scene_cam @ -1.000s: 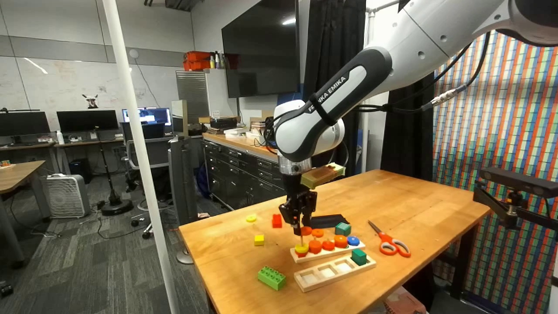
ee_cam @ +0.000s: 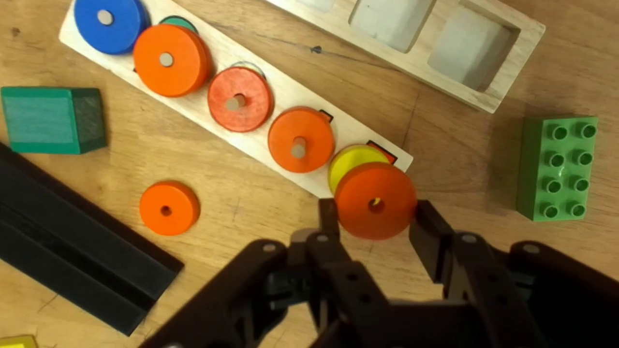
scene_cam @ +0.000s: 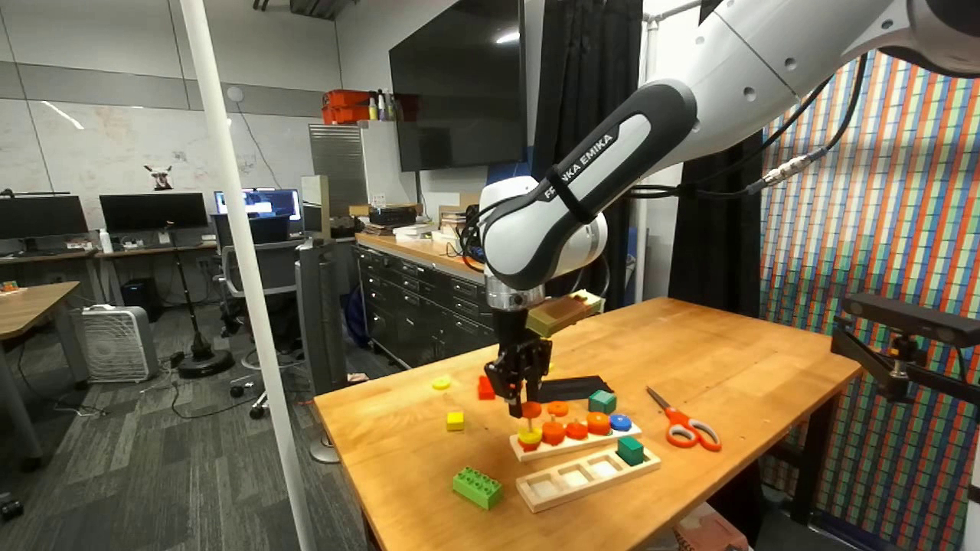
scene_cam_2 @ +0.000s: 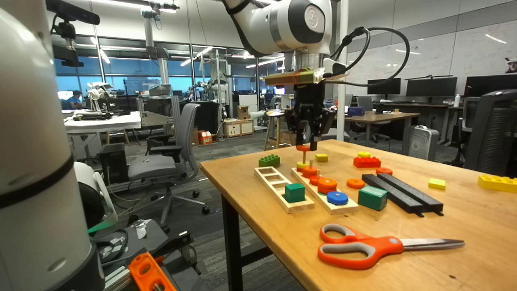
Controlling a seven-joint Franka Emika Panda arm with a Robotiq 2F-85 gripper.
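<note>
My gripper is shut on an orange disc [ee_cam: 371, 217], its fingers on either side and the centre hole showing between them. In the wrist view the disc partly covers a yellow disc [ee_cam: 355, 161] on the end peg of a wooden peg board [ee_cam: 200, 118]. From the second exterior view, the held disc [scene_cam_2: 303, 148] appears above that peg, at about its top; whether the peg enters the hole I cannot tell. Orange discs sit on the middle pegs, and a blue disc [ee_cam: 110, 24] is on the far end.
Beside the peg board lies a wooden tray [scene_cam: 588, 479] holding a green cube [scene_cam: 630, 449]. A green brick [ee_cam: 554, 168], a loose orange disc [ee_cam: 168, 208], a black bar [ee_cam: 69, 238], a green block [ee_cam: 52, 120] and scissors [scene_cam: 684, 430] are also on the table.
In the first exterior view my gripper and the held orange disc have shifted slightly left and a little lower, closer to the yellow disc's peg. The objects on the table have stayed put.
</note>
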